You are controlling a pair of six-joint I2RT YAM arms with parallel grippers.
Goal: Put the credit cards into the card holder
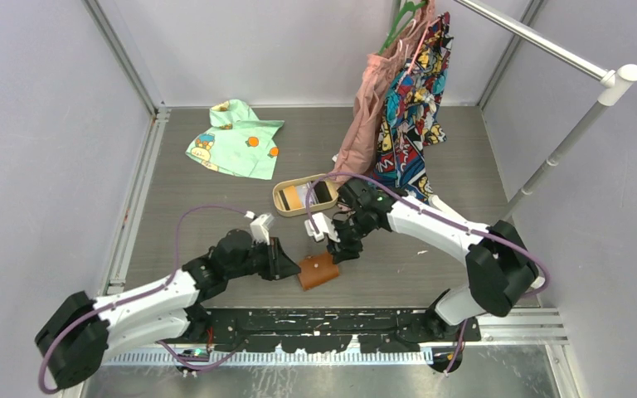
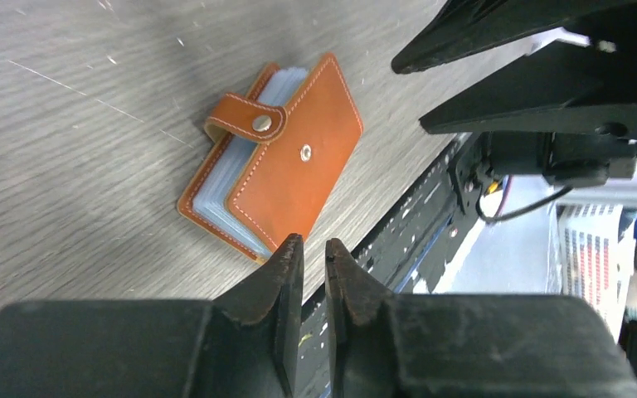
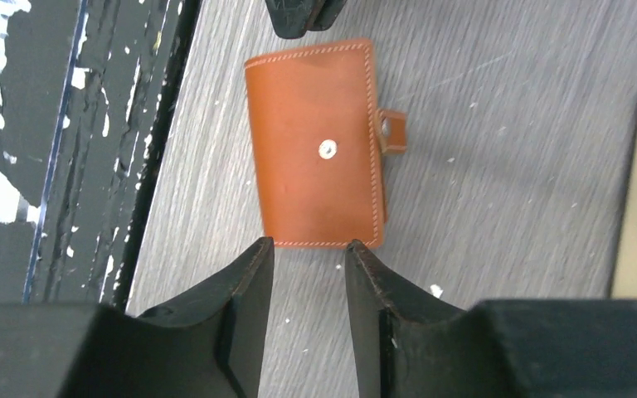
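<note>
The brown leather card holder rests on the table near the front edge. In the left wrist view its flap and clear sleeves show; I cannot tell whether cards are inside. My left gripper is shut beside the holder, with nothing visible between its fingers. On the other side, my right gripper stands part open and empty, its fingertips close to the holder's edge. A beige tray behind the grippers contains several cards, among them an orange card and a black one.
A green patterned cloth lies at the back left. Pink and comic-print garments hang at the back, close to the tray. A white rack pole stands at the right. Left of the tray the table is clear except for the green patterned cloth.
</note>
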